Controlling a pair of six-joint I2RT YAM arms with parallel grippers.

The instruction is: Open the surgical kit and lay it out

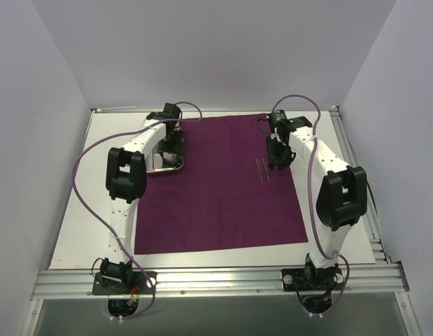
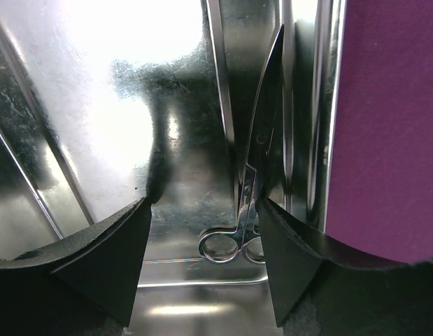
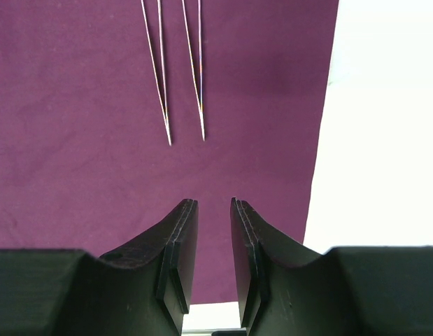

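A shiny metal tray [image 1: 165, 170] sits at the left on the purple cloth [image 1: 213, 203]. In the left wrist view, slim scissors [image 2: 248, 185] lie along its right side, finger loops toward me. Over them is my left gripper, its fingers apart; the scissors show between the fingertips, close to the right one, and I see no grip on them. Two pairs of thin tweezers, one [image 3: 168, 131] left of the other [image 3: 202, 124], rest side by side on the cloth. Near them my right gripper hovers, partly open and empty.
Thin ridges line the tray's left, and a narrow metal bar [image 2: 219, 66] runs beside the scissors. The cloth's middle and front are bare. White table [image 1: 90, 203] shows on both sides.
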